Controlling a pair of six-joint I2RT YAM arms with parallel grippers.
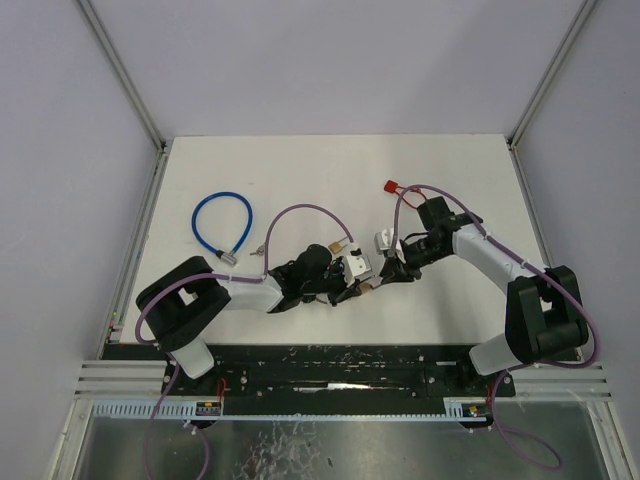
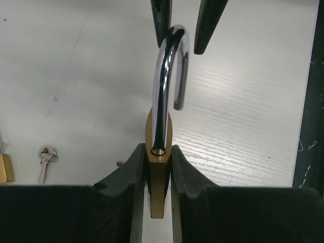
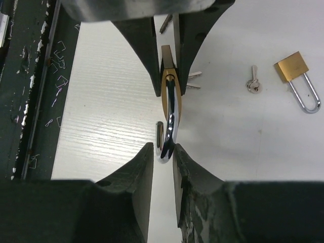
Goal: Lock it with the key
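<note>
A brass padlock (image 2: 158, 177) with a tall steel shackle, open, is held in my left gripper, shut on its body, over the white table. My right gripper is at the shackle (image 3: 170, 116), its fingers a little apart on either side of the bend in the right wrist view; whether they touch it I cannot tell. A silver key lies on the table, also seen as a small key (image 3: 253, 81) in the right wrist view.
Another brass padlock (image 3: 291, 66) lies nearby on the table. A blue cable lock (image 1: 221, 195) is at the left and a red padlock (image 1: 392, 187) at the back. The table edge (image 2: 309, 111) is close by.
</note>
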